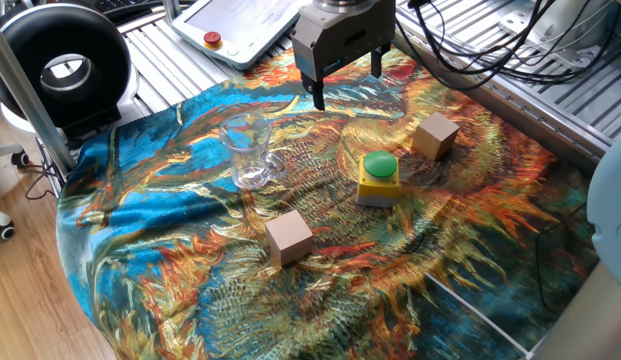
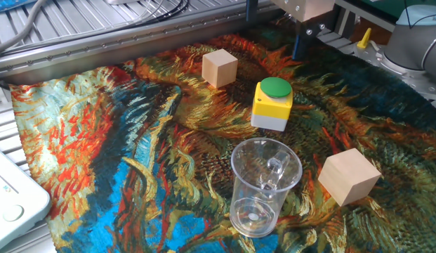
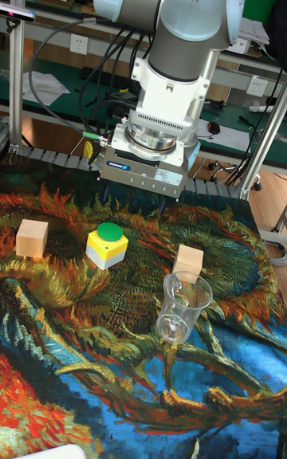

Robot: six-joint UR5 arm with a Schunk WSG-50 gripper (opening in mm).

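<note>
My gripper (image 1: pixel 348 84) hangs above the far part of the cloth in exterior view 1, its dark fingers (image 1: pixel 313 92) wide apart with empty space between them. A yellow-and-white box with a green button (image 1: pixel 379 165) stands upright near the middle. To its left in that view is a clear plastic cup (image 1: pixel 246 150) with a handle, upright, and it looks empty. One wooden cube (image 1: pixel 289 239) lies nearer the front; another wooden cube (image 1: pixel 435 136) rests behind and right of the button. The gripper touches none of them.
A patterned cloth (image 1: pixel 140 220) covers the table, with clear room at the left and front. A tablet-like pendant with a red button (image 1: pixel 213 40) lies at the back. Dark cables (image 1: pixel 470 60) run along the metal rail at the back right.
</note>
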